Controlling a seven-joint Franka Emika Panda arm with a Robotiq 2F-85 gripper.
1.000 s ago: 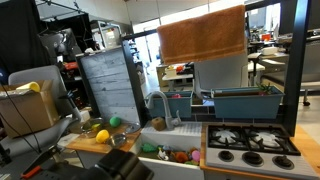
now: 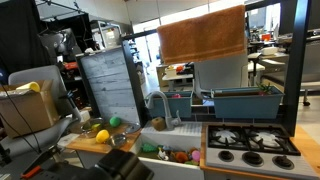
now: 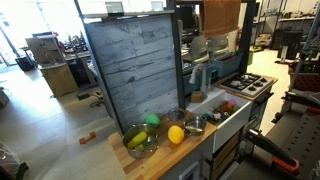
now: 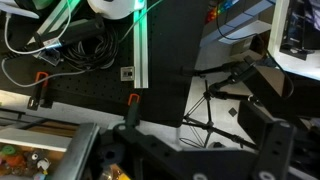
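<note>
The dark gripper fills the lower part of the wrist view; its fingertips do not stand out, so I cannot tell how its fingers stand. In exterior view 2 a black arm (image 3: pixel 275 150) reaches in from the right, apart from the counter things. A yellow round object (image 3: pixel 176 133) and a green one (image 3: pixel 152 123) rest on the wooden counter (image 3: pixel 170 155). Beside them stands a metal pot (image 3: pixel 140 148) with yellow and green things inside. Several small colourful things (image 2: pixel 180 156) lie in the sink (image 2: pixel 150 152).
A gas stove (image 2: pixel 250 140) stands right of the sink, with a blue bin (image 2: pixel 235 107) behind it. The tap (image 2: pixel 158 105) rises at the sink's back. An orange cloth (image 2: pixel 200 35) hangs above. Cables (image 4: pixel 100 48) lie below the wrist camera.
</note>
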